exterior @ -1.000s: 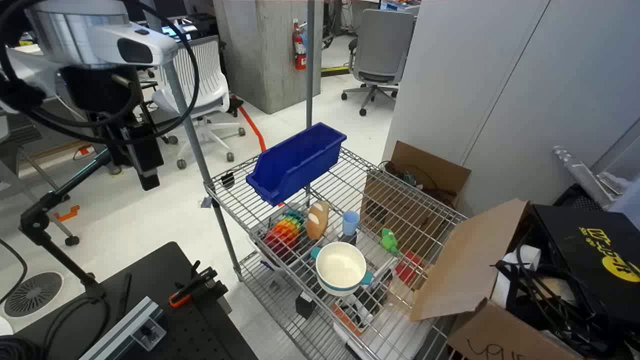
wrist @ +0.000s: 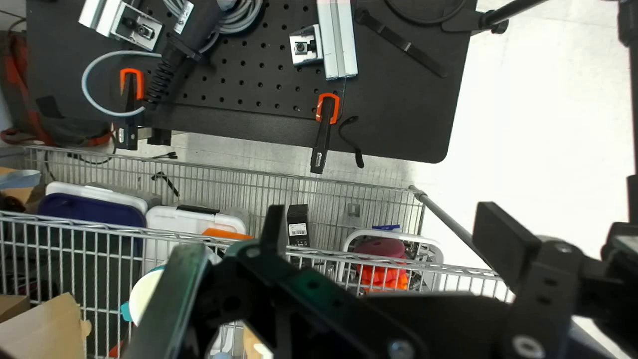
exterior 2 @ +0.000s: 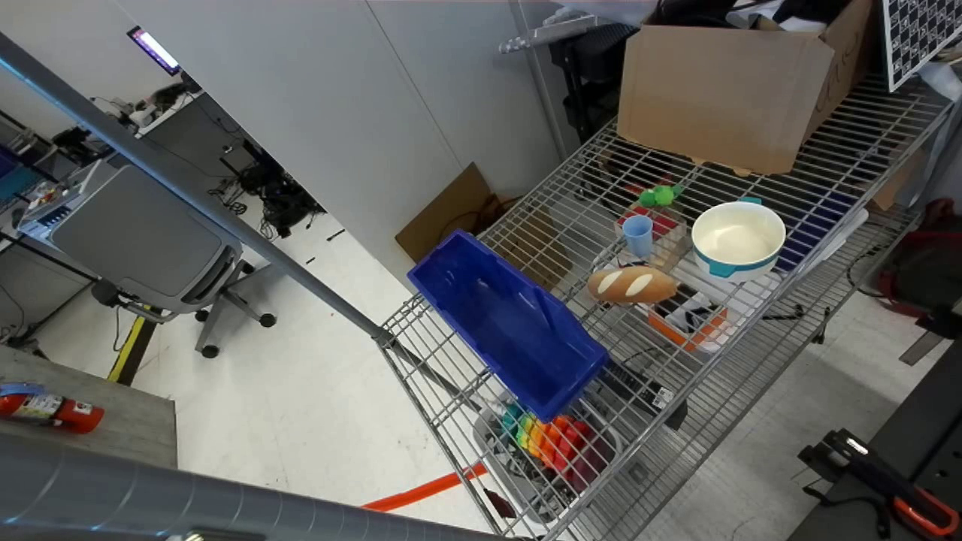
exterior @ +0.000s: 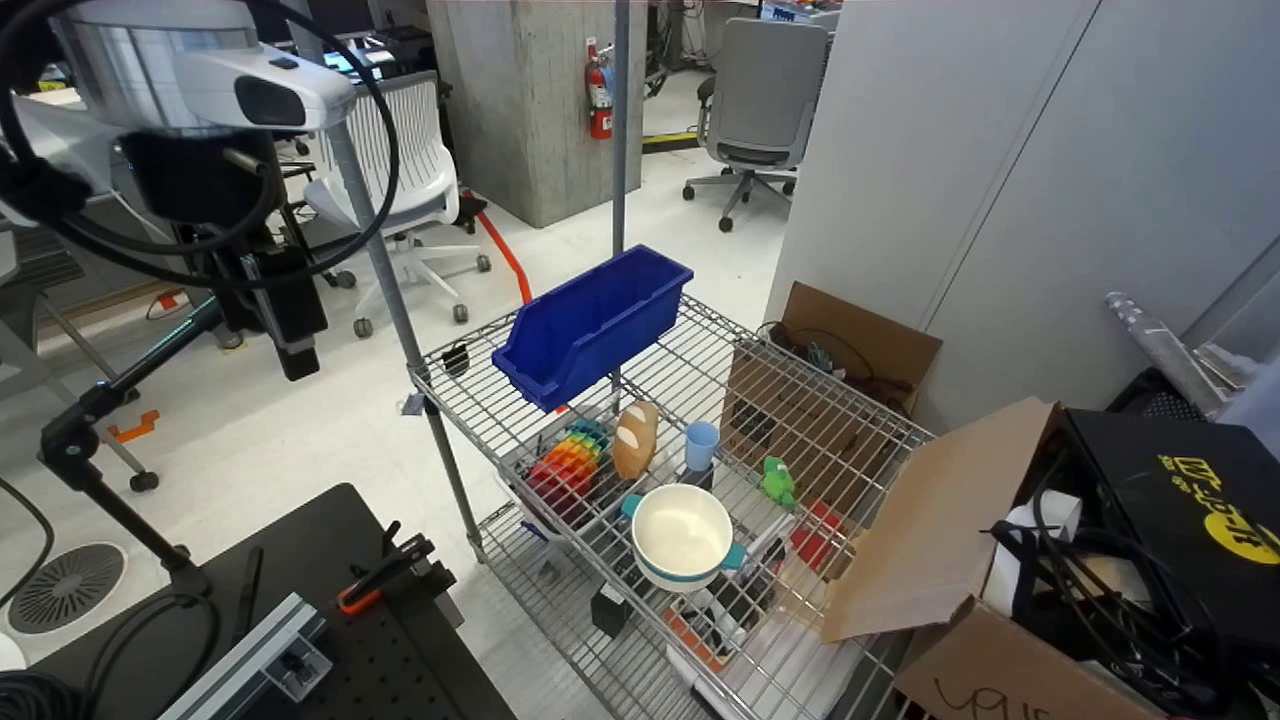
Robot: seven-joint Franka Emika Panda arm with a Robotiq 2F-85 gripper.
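Note:
My gripper stands open, its two black fingers wide apart with nothing between them. In exterior view 1 it hangs at the upper left, clear of the wire shelf. On the shelf's top level sits an empty blue bin. Beside it lies a brown bread loaf with pale slashes. A light blue cup stands close to the loaf, and a cream pot with teal handles is nearer the front edge. Farther along rests a small green toy. The wrist view shows only part of the pot.
An open cardboard box fills the far end of the wire shelf. Metal posts rise at the near end. A black work table with clamps stands alongside. Colourful items lie in a container on the lower level.

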